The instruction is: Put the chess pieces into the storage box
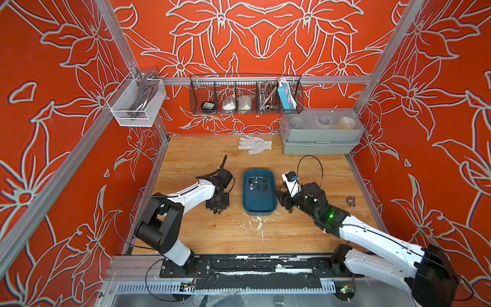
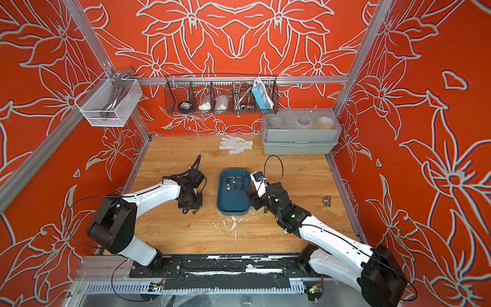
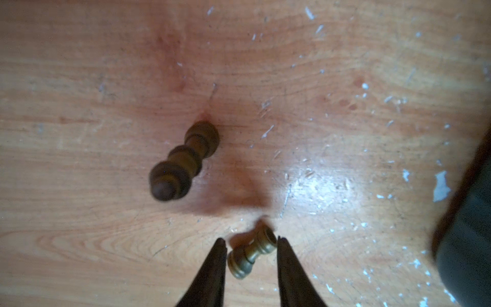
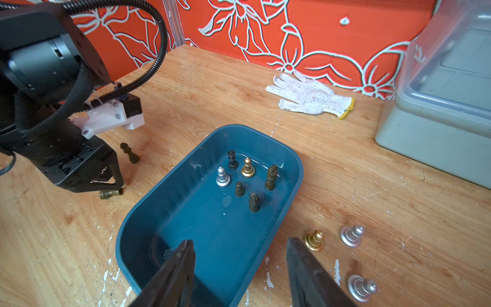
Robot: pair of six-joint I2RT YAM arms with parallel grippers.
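Several chess pieces, dark, gold and silver, stand inside the open blue box (image 4: 168, 204), among them a dark knight (image 4: 254, 202). My left gripper is open, pointing down over a brass-coloured piece (image 3: 250, 253) lying on its side; in the left wrist view this piece appears between the fingertips. Whether they touch it I cannot tell. A taller dark piece (image 3: 184, 158) stands on the table close by. At the box's right side, my right gripper is open and empty. Right of it stand a gold pawn (image 4: 314, 239) and silver pawns (image 4: 352, 235).
A white glove (image 4: 312, 96) lies behind the blue box. The grey lidded container (image 1: 322, 147) fills the back right corner. Off to the right stands a small metallic object (image 1: 351, 200). White flakes dot the table in front of the blue box.
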